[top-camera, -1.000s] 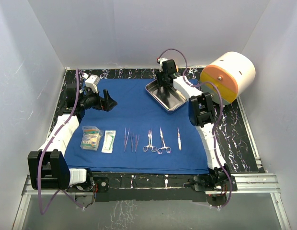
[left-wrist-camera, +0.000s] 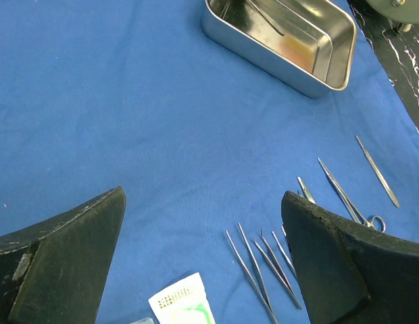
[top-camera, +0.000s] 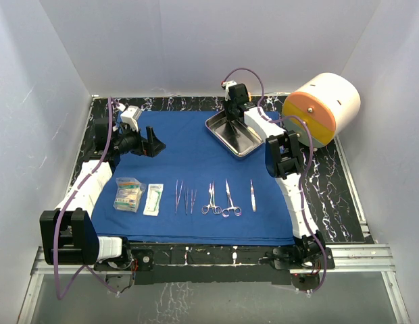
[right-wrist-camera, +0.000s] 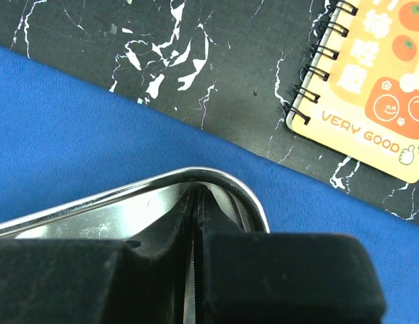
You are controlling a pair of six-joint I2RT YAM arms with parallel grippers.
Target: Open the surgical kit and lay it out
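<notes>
The metal tray (top-camera: pixel 244 150) lies at the back right of the blue cloth. My right gripper reaches inside its rounded corner, shut, with a thin metal instrument held between the fingers. A thin dark strip (left-wrist-camera: pixel 267 19) crosses the tray in the left wrist view; I cannot tell whether it is an instrument or a reflection. My left gripper (top-camera: pixel 154 144) hovers open and empty over the cloth's left side. Along the front lie tweezers (top-camera: pixel 178 196), scissor-handled instruments (top-camera: pixel 211 202) (top-camera: pixel 230 202) and a scalpel (top-camera: pixel 253 196). A white packet (top-camera: pixel 153 199) and a plastic bag (top-camera: pixel 130 194) lie left of them.
A large white and orange drum-shaped object (top-camera: pixel 324 108) stands right of the tray. Behind the tray, a spiral notebook (right-wrist-camera: pixel 372 88) lies on the black marbled table (right-wrist-camera: pixel 223 81). The cloth's middle (top-camera: pixel 186 148) is bare.
A dark strip now shows farther into the tray below my right gripper than before. The left arm and the laid-out instruments have not moved.
</notes>
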